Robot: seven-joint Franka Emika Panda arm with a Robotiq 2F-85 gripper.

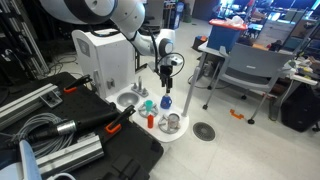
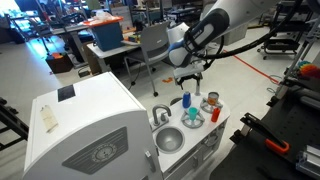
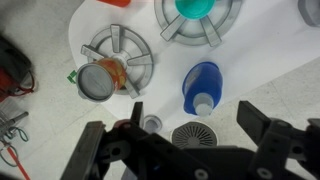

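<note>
My gripper stands open, its two dark fingers wide apart at the bottom of the wrist view with nothing between them. Just past the fingertips is a blue bottle-like object (image 3: pixel 203 82) with a pale tip. A teal cup (image 3: pixel 194 7) sits on a grey burner-like ring at the top edge. Left of the bottle, a grey-topped can (image 3: pixel 97 82) with an orange-brown side rests on a second ring. A red object (image 3: pixel 115 2) is cut off by the top edge; exterior view 1 shows it upright as a small red cylinder (image 1: pixel 151 121) at the near side.
All these stand on a white toy kitchen counter with a round sink (image 2: pixel 168 138) and a faucet (image 2: pixel 160 115). A tall white box (image 2: pixel 80 130) rises beside the sink. A dark table (image 1: pixel 125 155) with tools is nearby, and a grey chair (image 1: pixel 255 70) stands behind.
</note>
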